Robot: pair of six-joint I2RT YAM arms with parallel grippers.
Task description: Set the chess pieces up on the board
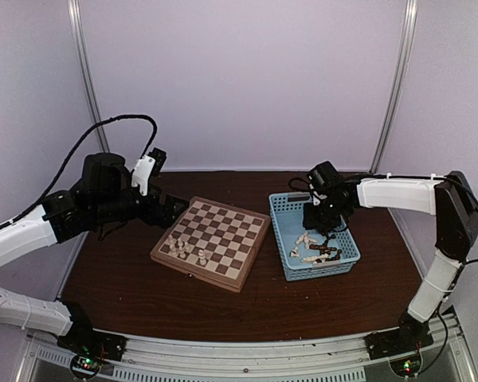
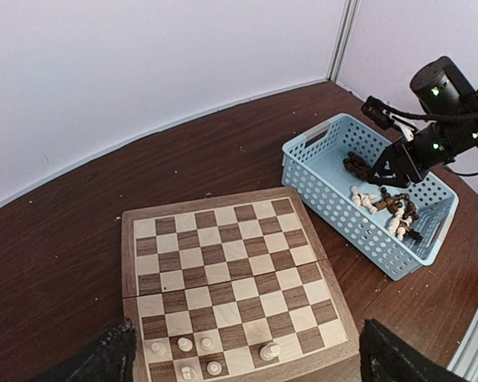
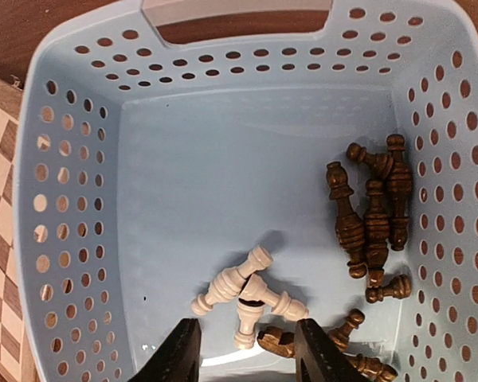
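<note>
The chessboard (image 1: 215,239) lies flat left of centre, with several white pieces upright near its front left edge, among them one standing apart (image 2: 269,350). To its right, a blue basket (image 1: 295,274) holds loose white pieces (image 3: 229,280) and dark brown pieces (image 3: 348,219), all lying on their sides. My right gripper is over the basket, fingers part-way apart, above the cluster of white pieces; no piece shows held between them. Above the board's left side hangs my left gripper (image 1: 175,208), open, its fingers (image 2: 103,358) wide apart and empty.
Basket walls (image 3: 72,223) rise around the loose pieces, and a handle opening (image 3: 243,24) cuts one end. Most board squares are bare. The dark table (image 1: 167,294) is clear in front of the board and behind it.
</note>
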